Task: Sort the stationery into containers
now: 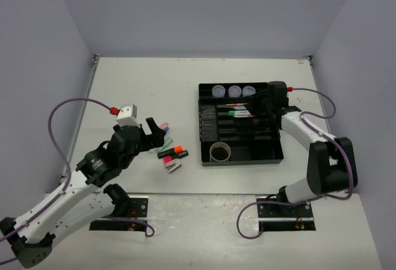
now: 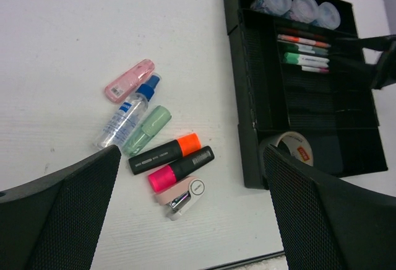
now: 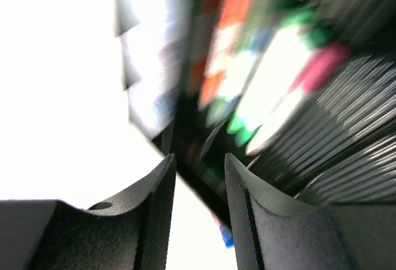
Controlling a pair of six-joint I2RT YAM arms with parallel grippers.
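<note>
Over the black organizer [image 1: 241, 152], my right gripper is open, a narrow empty gap between its fingers. Pens with orange, green and pink parts, among them a green-tipped marker [image 2: 306, 59], lie in a compartment beneath it. Left of the organizer, on the white table, are a pink case [image 2: 129, 81], a blue-capped spray bottle [image 2: 128, 116], a green highlighter [image 2: 147, 130], an orange-capped black highlighter [image 2: 165, 153], a pink-capped black one [image 2: 180, 168] and a pale pink small tool [image 2: 182, 195]. Wide open and empty, my left gripper hovers above this group.
Three clear-lidded cups [image 1: 234, 91] stand in the organizer's back row, and a tape roll [image 1: 219, 152] in its front left corner. Its front right compartment looks empty. The table is bare behind the loose items.
</note>
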